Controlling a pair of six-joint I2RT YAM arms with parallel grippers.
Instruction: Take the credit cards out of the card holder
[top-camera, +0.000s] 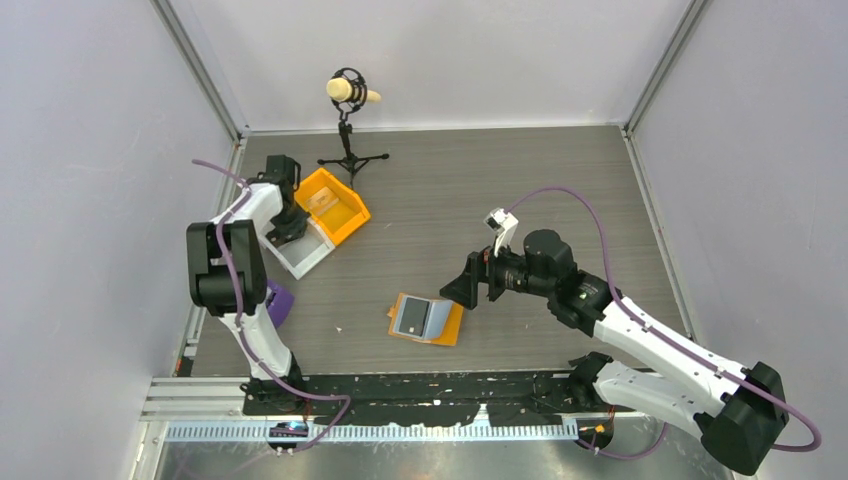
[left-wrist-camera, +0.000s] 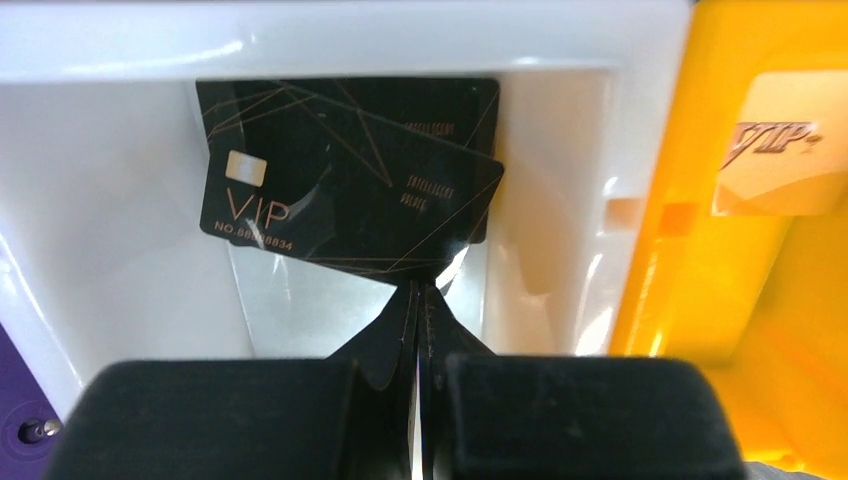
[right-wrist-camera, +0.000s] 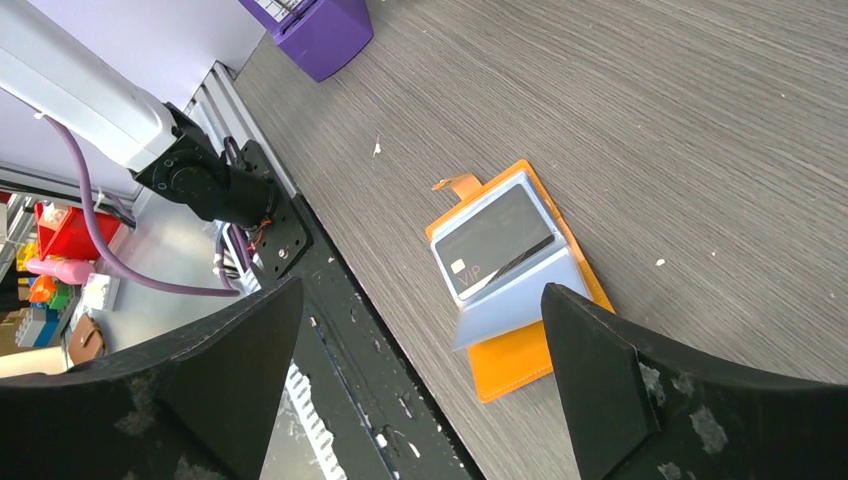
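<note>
In the right wrist view, the orange card holder (right-wrist-camera: 515, 372) lies open on the table, a dark card (right-wrist-camera: 495, 240) still showing in its clear sleeve. My right gripper is open and empty, apart from the holder. In the left wrist view, two black VIP cards overlap in the white bin: an upper one (left-wrist-camera: 340, 195) tilted across a lower one (left-wrist-camera: 440, 105). My left gripper is shut and empty, its tips at the lower corner of the upper card. The fingers hide that corner.
A yellow bin (top-camera: 350, 220) adjoins the white bin (top-camera: 305, 265); a paler card (left-wrist-camera: 775, 180) shows in the yellow one. Close to the left arm is a purple container (top-camera: 280, 303). The black stand (top-camera: 347, 150) rises behind the bins. Table centre and right are clear apart from the card holder and my right arm.
</note>
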